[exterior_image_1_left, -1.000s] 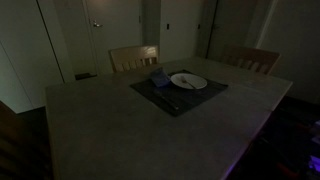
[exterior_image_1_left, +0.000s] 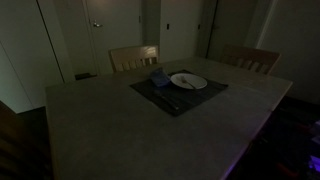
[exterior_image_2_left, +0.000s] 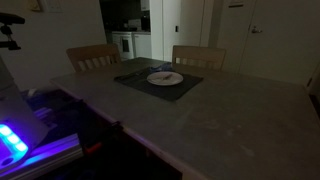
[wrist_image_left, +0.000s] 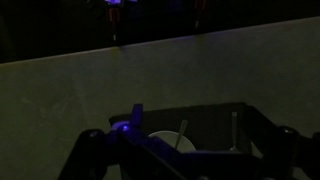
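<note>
A white plate (exterior_image_1_left: 188, 80) sits on a dark placemat (exterior_image_1_left: 205, 95) towards the far side of the table, with a fork (exterior_image_1_left: 190, 85) resting on it. Beside the plate lies a crumpled blue cloth (exterior_image_1_left: 160, 77). Another utensil lies on the mat, hard to make out in the dimness. From above, the wrist view has the plate (wrist_image_left: 172, 139) partly covered by my gripper, whose fingers stand wide apart. It is open, with nothing held. The fork (wrist_image_left: 181, 133) shows between the fingers, and a slim utensil (wrist_image_left: 234, 130) lies to the right.
Wooden chairs (exterior_image_2_left: 92, 58) a chair stand at its edges. My arm's base, lit blue (exterior_image_2_left: 12, 142), is off the table at left. The room is very dark.
</note>
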